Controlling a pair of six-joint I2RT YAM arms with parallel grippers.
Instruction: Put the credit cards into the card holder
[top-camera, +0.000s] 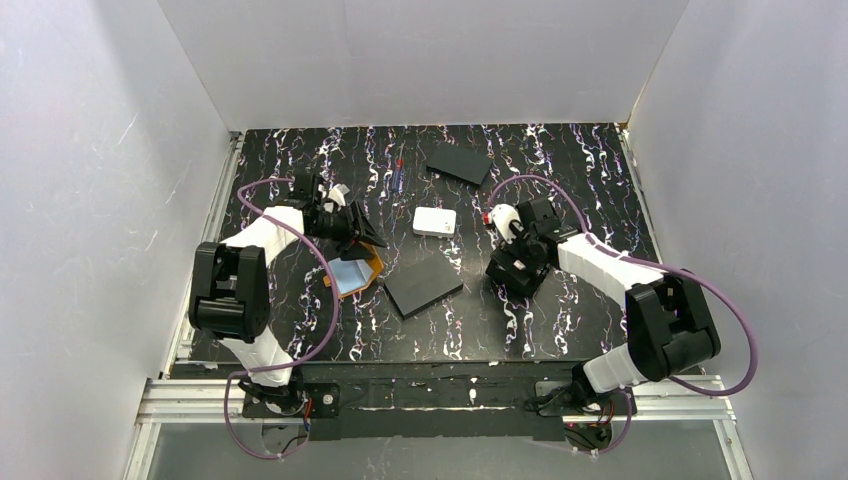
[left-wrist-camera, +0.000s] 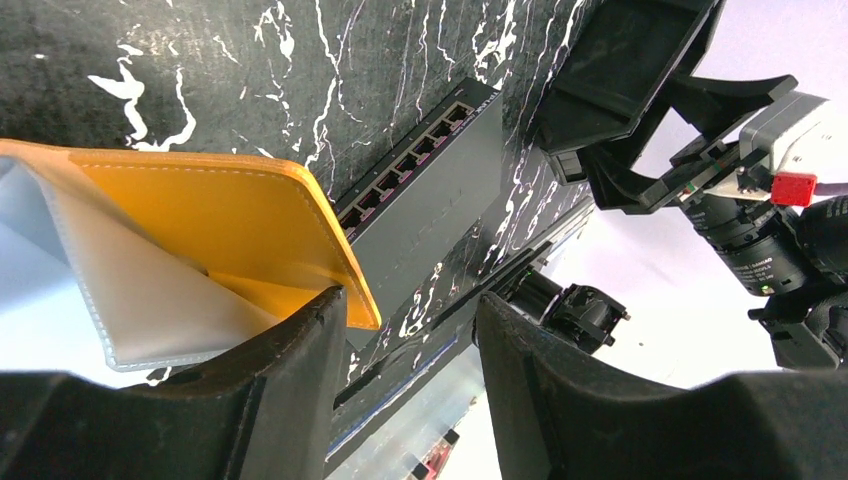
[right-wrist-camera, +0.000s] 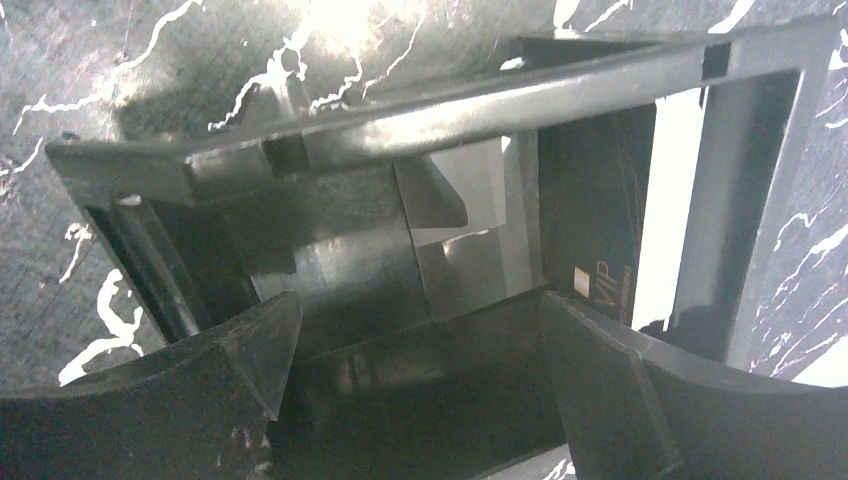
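Observation:
An orange card holder with a pale lining (top-camera: 376, 265) stands spread open on the left of the table. My left gripper (top-camera: 370, 236) is over its upper edge, its fingers apart. In the left wrist view the corner of the orange flap (left-wrist-camera: 215, 215) lies by the left finger, and a gap separates my left gripper's (left-wrist-camera: 410, 298) tips. A black tray (top-camera: 512, 275) is at the right, under my open right gripper. Inside the tray, a black card marked VIP (right-wrist-camera: 600, 220) leans at the right wall, beside a white strip (right-wrist-camera: 670, 200). Nothing is held between the right fingers.
A dark flat box (top-camera: 423, 285) lies between the holder and the tray. Behind it are a white box (top-camera: 434, 221), a dark flat piece (top-camera: 459, 163) and a thin blue-red pen-like item (top-camera: 397, 176). The table's right rear is clear.

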